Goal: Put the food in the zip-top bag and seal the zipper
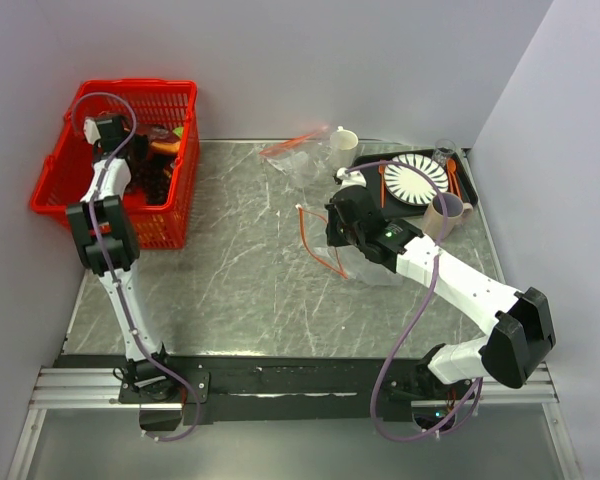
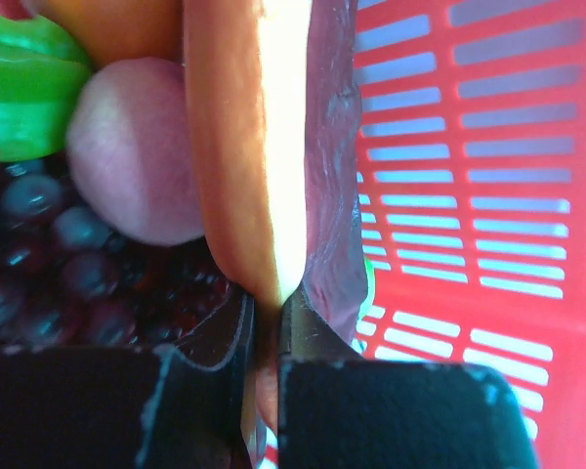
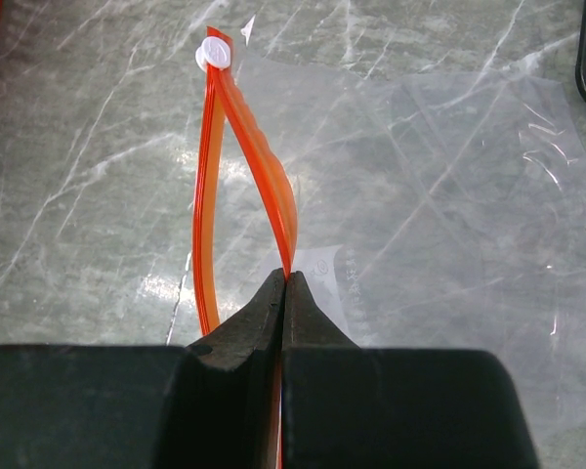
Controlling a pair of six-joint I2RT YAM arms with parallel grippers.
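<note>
In the left wrist view, a long orange-brown and cream food piece (image 2: 249, 137) runs down into my left gripper, which is shut on its lower end. That gripper is down inside the red basket; from above, the arm hides much of the grip. The clear zip top bag (image 3: 420, 195) lies flat on the table in the right wrist view. My right gripper is shut on one side of its orange zipper edge (image 3: 264, 166). The two zipper strips bow apart, leaving the mouth parted, with a white slider (image 3: 215, 53) at the far end. No food shows in the bag.
The red basket (image 1: 185, 170) also holds a pinkish round fruit (image 2: 137, 147), a green pepper (image 2: 29, 88) and dark grapes (image 2: 83, 230). Its slatted wall stands close beside the left gripper. Another bag (image 1: 300, 150), a cup (image 1: 344, 147) and a dark tray (image 1: 395, 208) occupy the back. Mid-table is bare.
</note>
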